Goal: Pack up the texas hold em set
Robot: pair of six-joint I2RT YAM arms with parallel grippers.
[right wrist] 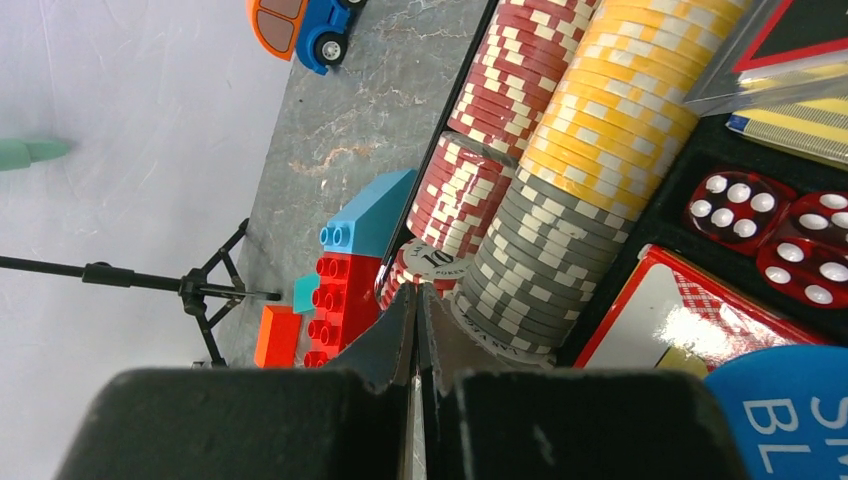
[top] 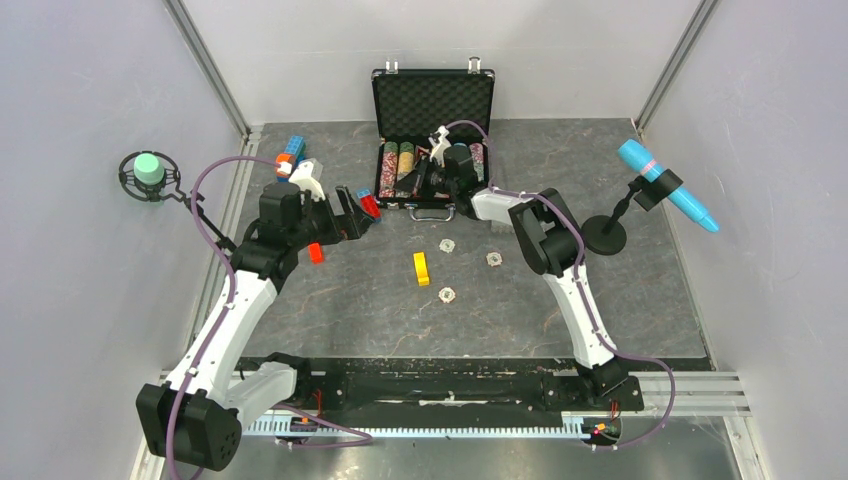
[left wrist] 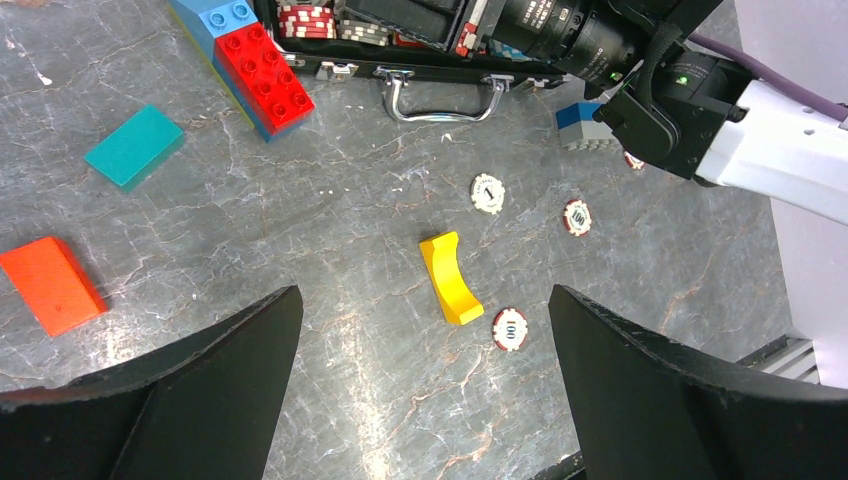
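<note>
The black case (top: 435,95) stands with its lid up at the back of the table. Red chips (right wrist: 512,75), yellow chips (right wrist: 620,90) and grey chips (right wrist: 540,250) lie in rows inside, beside red dice (right wrist: 738,210) and a card deck (right wrist: 690,315). A red chip marked 10 (right wrist: 435,262) leans at the end of the red row. Over the case's front part, my right gripper is shut, nothing showing between its fingers. My left gripper is open above the table, empty. Loose chips (left wrist: 488,194) lie in front of the case.
A yellow arched block (left wrist: 452,278) lies among the loose chips. Red and blue bricks (left wrist: 264,80) touch the case's left front corner; a teal block (left wrist: 135,147) and an orange block (left wrist: 53,285) lie farther left. A black stand (top: 604,235) is at the right. The table's front edge is clear.
</note>
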